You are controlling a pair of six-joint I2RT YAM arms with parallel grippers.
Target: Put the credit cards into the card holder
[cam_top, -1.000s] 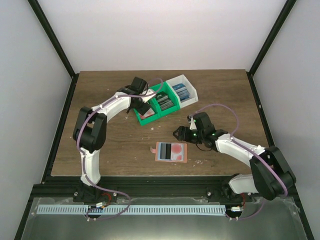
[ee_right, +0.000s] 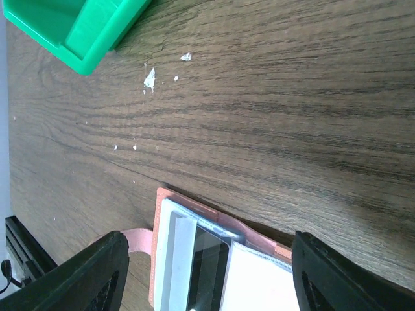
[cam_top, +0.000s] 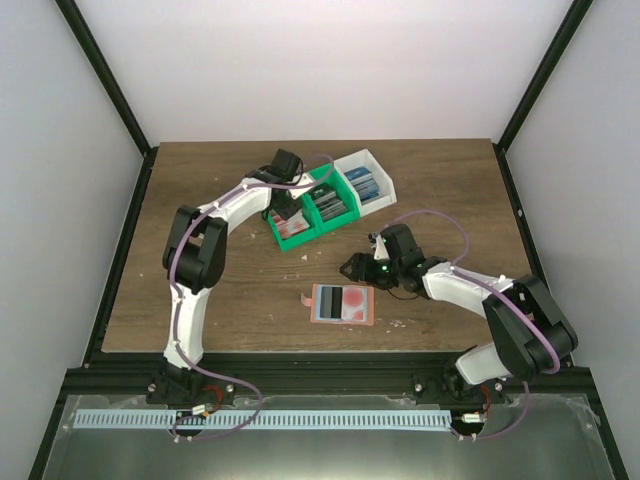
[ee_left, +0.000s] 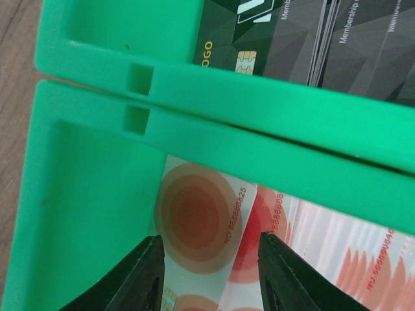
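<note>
Red-and-white cards (ee_left: 201,217) stand in the near green box (ee_left: 81,188). My left gripper is over these cards, its fingers parted and nothing between them. Dark membership cards (ee_left: 298,42) fill part of the second green box (ee_left: 168,84). The open card holder (cam_top: 323,319), with a pinkish border and strap, lies on the table; a dark card (ee_right: 208,269) shows in one pocket, and the top view shows a red-and-white card (cam_top: 354,302) on its right side. Above the holder, my right gripper is open with nothing in it.
At the back right, a white box (cam_top: 380,201) with blue cards (cam_top: 362,183) adjoins the green boxes. Small white flecks (ee_right: 150,80) dot the table. Bare wood surrounds the holder.
My left gripper has shifted slightly right over the green box, uncovering more of the red-and-white cards. The right gripper has moved slightly left toward the holder, which stays where it was.
</note>
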